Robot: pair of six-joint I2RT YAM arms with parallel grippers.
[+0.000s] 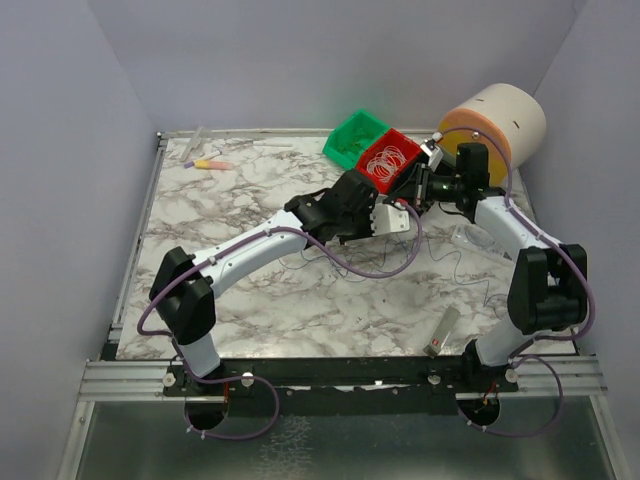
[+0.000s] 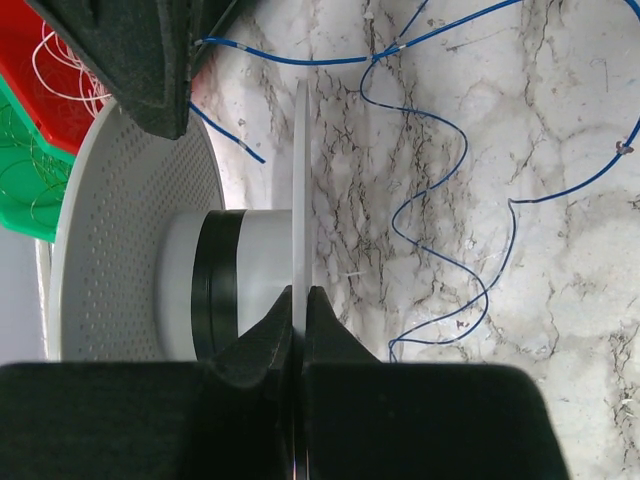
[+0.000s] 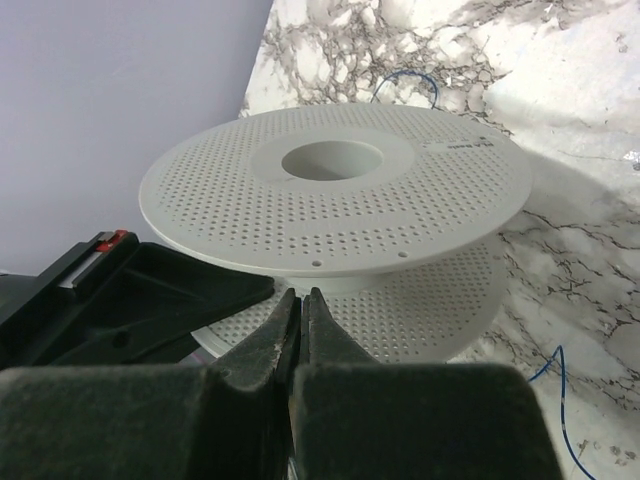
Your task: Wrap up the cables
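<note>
A white spool (image 3: 440, 160) with perforated flanges is held up near the middle of the table, plain in the right wrist view. My left gripper is shut on the rim of one flange, whose thin edge runs between its fingers. Close behind the spool and to its right, my right gripper is shut; nothing shows between its fingertips. A blue cable (image 2: 300, 61) lies loosely curved over the table. In the left wrist view, it runs to the right gripper's finger, and a short tail emerges beside it; whether the fingers pinch it is hidden.
Behind the spool stand a green bin (image 1: 355, 137) and a red bin (image 1: 370, 158) with pale cable inside. A big tan cylinder (image 1: 515, 120) leans at the back right. A grey bar (image 1: 442, 332) lies near the front edge. The left part of the table is mostly clear.
</note>
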